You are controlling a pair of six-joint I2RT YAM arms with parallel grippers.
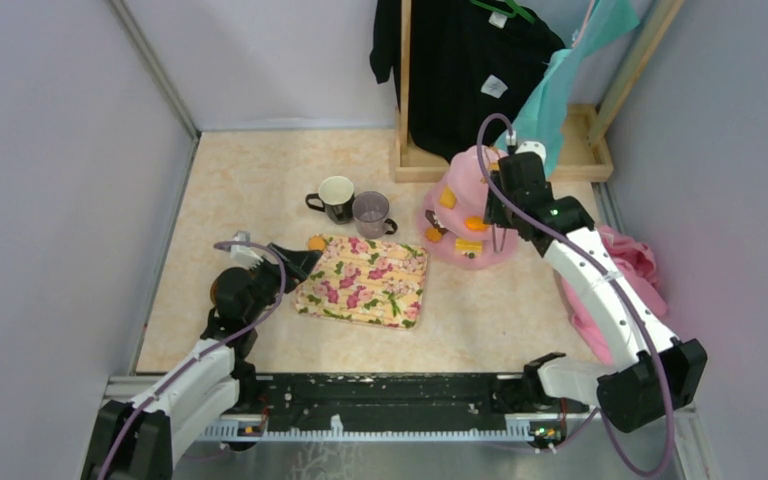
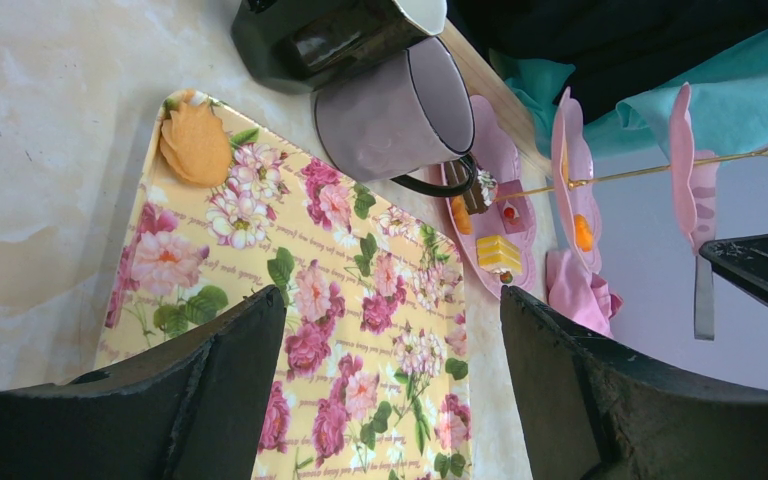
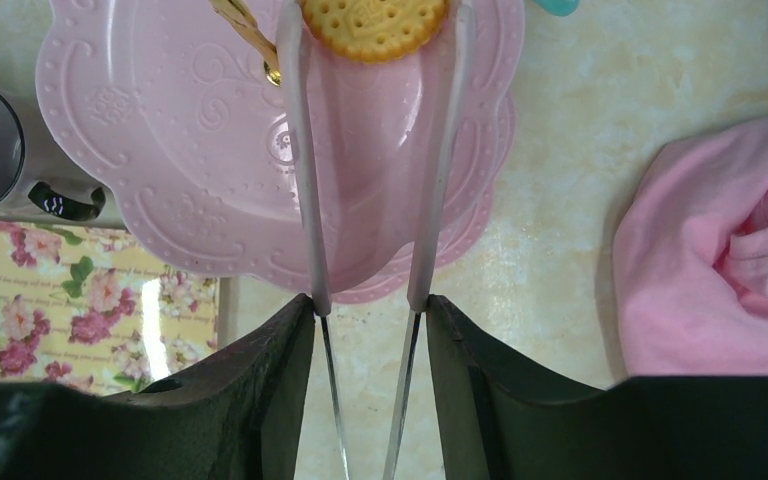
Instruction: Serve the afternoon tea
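Observation:
A pink tiered stand (image 1: 440, 230) holds cakes and biscuits. My right gripper is over it with long metal tongs, whose tips flank a round biscuit (image 3: 370, 25) on the top tier; whether they touch it is unclear. My left gripper is open and empty above the left of a floral tray (image 1: 360, 290); a small orange snack (image 2: 200, 150) lies in the tray's back-left corner. A dark mug (image 1: 338, 205) and a grey mug (image 1: 371, 215) stand behind the tray.
A wooden rack (image 1: 420, 170) with black shirt and teal cloth stands at the back. Pink fabric (image 3: 690, 260) lies at the right. The table's left and front right have bare room.

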